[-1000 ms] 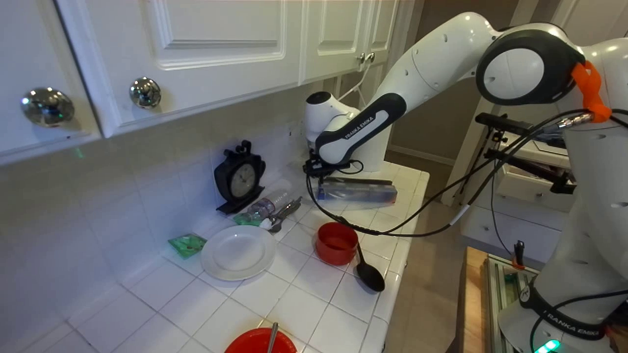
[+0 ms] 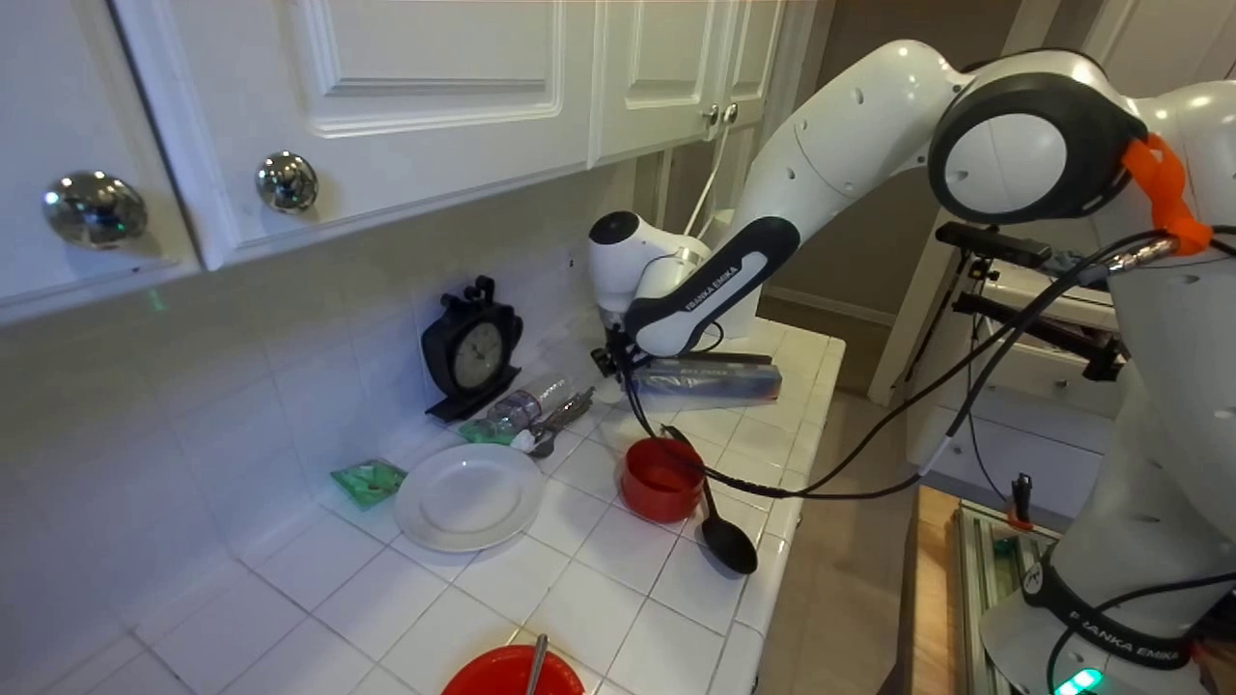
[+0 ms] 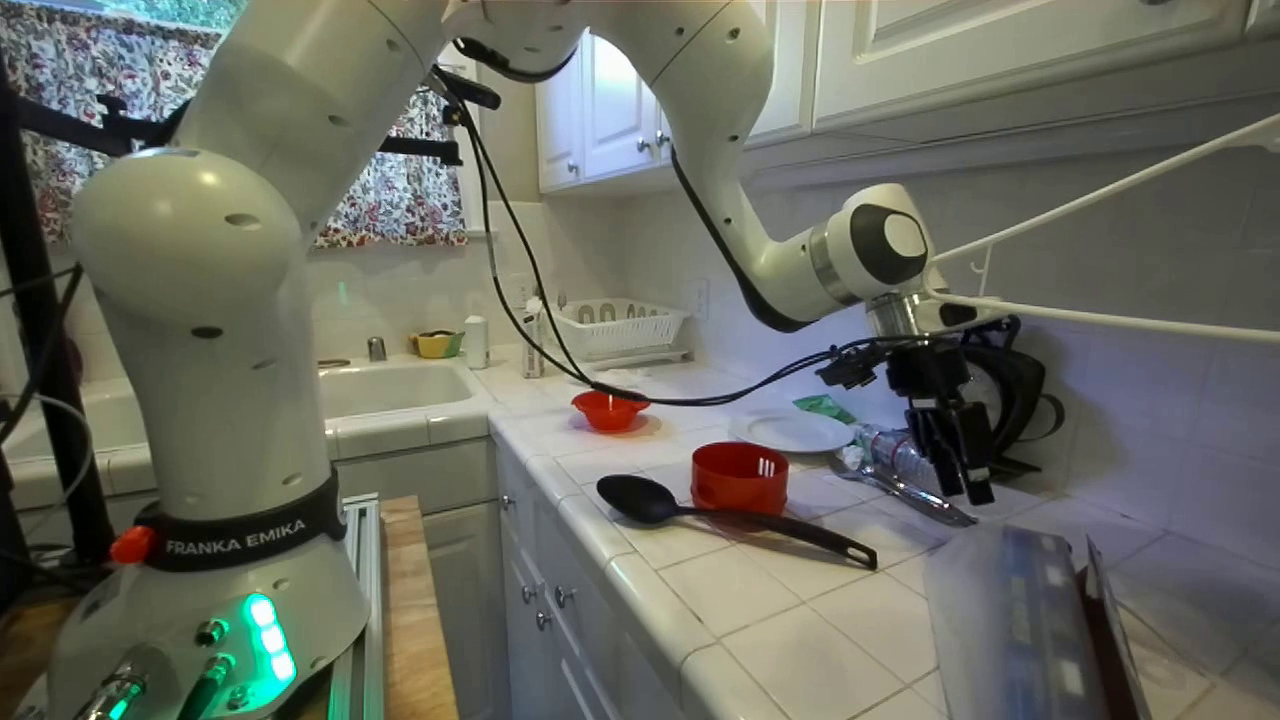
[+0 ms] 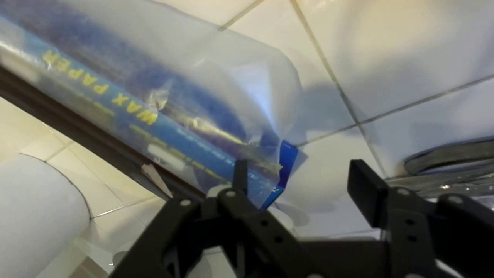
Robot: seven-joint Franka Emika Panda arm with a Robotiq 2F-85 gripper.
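My gripper is open above the white tiled counter, its two black fingers well apart and nothing held. In the wrist view the left fingertip overlaps the end of a wax paper box (image 4: 134, 109), which lies partly inside clear plastic. Bare tile shows between the fingers. From the second exterior view, the gripper (image 3: 974, 486) points down behind the box (image 3: 1038, 600), near some metal utensils (image 3: 918, 498). The first exterior view has the gripper (image 2: 614, 361) at the box's left end, its fingertips hard to make out.
A red cup (image 2: 660, 481) stands beside a black spoon (image 2: 727, 544). Left of it are a white plate (image 2: 469, 498), a plastic bottle (image 2: 527, 405) and a black clock (image 2: 475, 347) by the wall. Cabinets (image 2: 452, 81) overhang the counter; tiles in front of the plate are free.
The arm's wrist has come lower and slightly left in the first exterior view, and the hanging cable has shifted. The objects on the counter stay where they were.
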